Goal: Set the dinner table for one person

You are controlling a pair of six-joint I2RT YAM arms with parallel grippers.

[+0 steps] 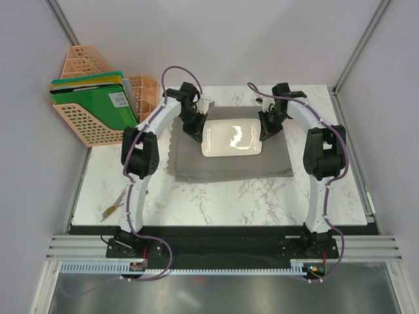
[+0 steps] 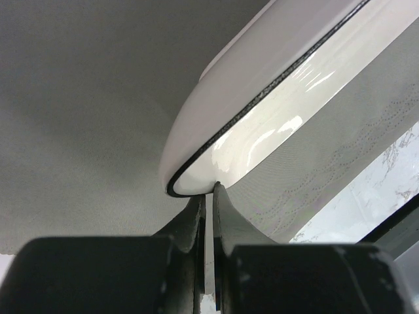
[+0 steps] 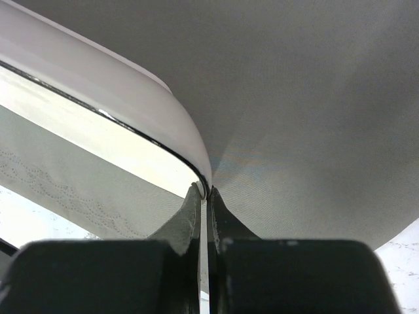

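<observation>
A white rectangular plate with a dark rim line spans the space between my two grippers, over the grey placemat. The left gripper is shut on the plate's left end, at a rounded corner. At the opposite end, the right gripper is shut on the rim too. Both wrist views show the plate's outer side and part of its foot, so it is tilted or raised off the cloth; how high cannot be told. Cutlery with an orange-brown part lies at the table's front left.
An orange plastic basket with green and yellow folders stands at the back left, beside the left arm. The marble table is clear in front of the placemat and to its right.
</observation>
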